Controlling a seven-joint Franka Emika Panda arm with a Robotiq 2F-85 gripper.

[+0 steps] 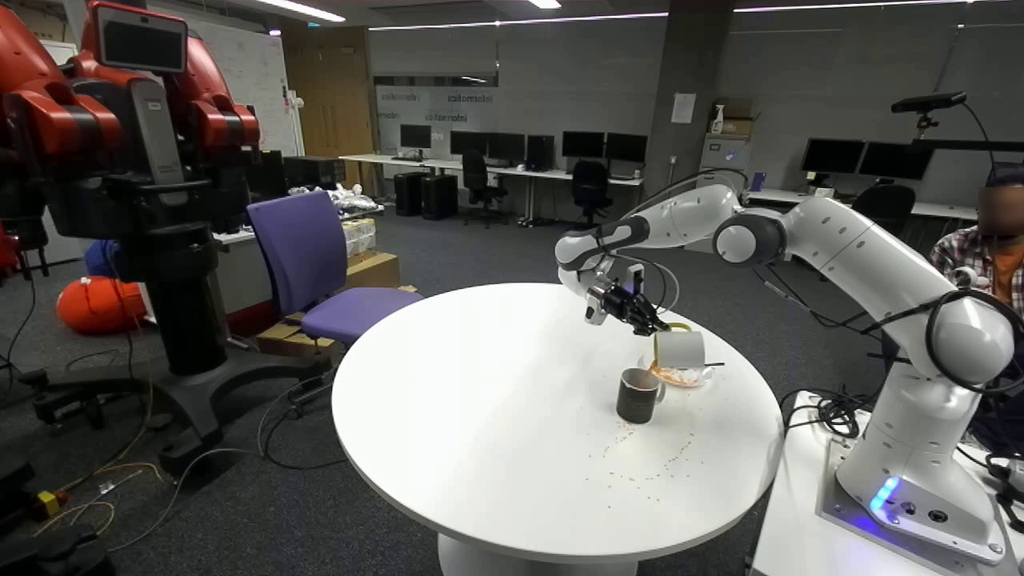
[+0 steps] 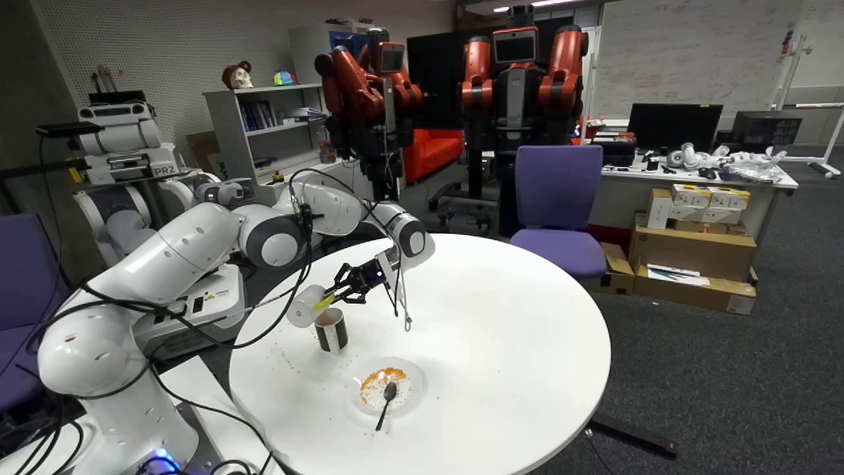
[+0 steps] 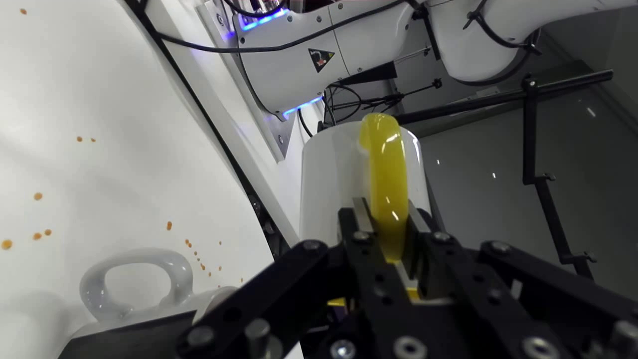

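Observation:
My gripper is shut on the yellow handle (image 3: 389, 173) of a white mug (image 3: 332, 179). In exterior view 1 this white mug (image 1: 681, 350) is held tipped on its side above the table. Just below it stands a dark mug (image 1: 635, 395), upright, with its light handle showing in the wrist view. Exterior view 2 has the dark mug (image 2: 332, 332) right beside and below the tipped mug (image 2: 304, 307). What the held mug contains is hidden.
A clear plate (image 2: 415, 396) holds orange bits and a dark spoon (image 2: 386, 402). Small orange bits lie scattered on the round white table (image 1: 499, 432) around the dark mug. The table's far and left parts are bare. A purple chair (image 1: 317, 269) stands beyond the edge.

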